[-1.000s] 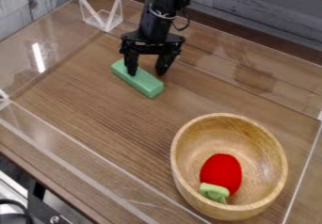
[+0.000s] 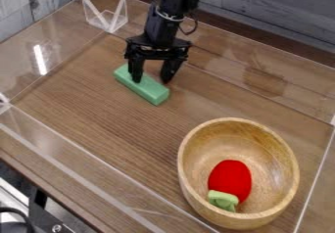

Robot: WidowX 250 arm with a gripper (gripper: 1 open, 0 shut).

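Note:
A black gripper (image 2: 155, 59) hangs down from the top centre of the camera view, open, with its fingers over a green block (image 2: 147, 92). The block lies tilted on the wooden table (image 2: 92, 139); whether the fingertips touch it is hard to tell.
A wooden bowl (image 2: 203, 144) at the lower right holds a red object (image 2: 229, 181) with a green end. A clear plastic shape stands at the upper left edge. Dark parts show at the bottom left corner. The middle and right of the table are mostly clear.
The gripper and green block look almost the same as before, with at most a very slight shift of the gripper.

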